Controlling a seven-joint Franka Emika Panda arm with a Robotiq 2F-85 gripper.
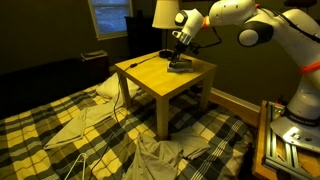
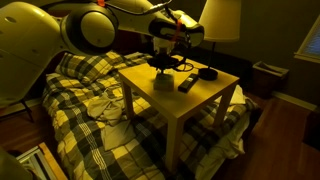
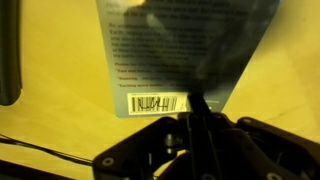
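A grey book (image 3: 180,50) with a printed back and a barcode (image 3: 157,103) lies on the wooden table (image 1: 150,80). In exterior view 1 the book (image 1: 180,67) sits near the table's back, in front of the lamp. My gripper is shut, and no object shows between its fingers. Its tips overlap the book's lower edge, right of the barcode. From exterior view 1 the gripper (image 1: 178,55) appears just above the book; whether it touches the cover I cannot tell.
A dark object (image 3: 9,50), remote-like in exterior view 2 (image 2: 188,83), lies beside the book. A thin cable (image 3: 45,150) crosses the tabletop. Behind stands a lamp (image 1: 167,15). The table's near part is clear, and a plaid bed (image 1: 40,120) adjoins it.
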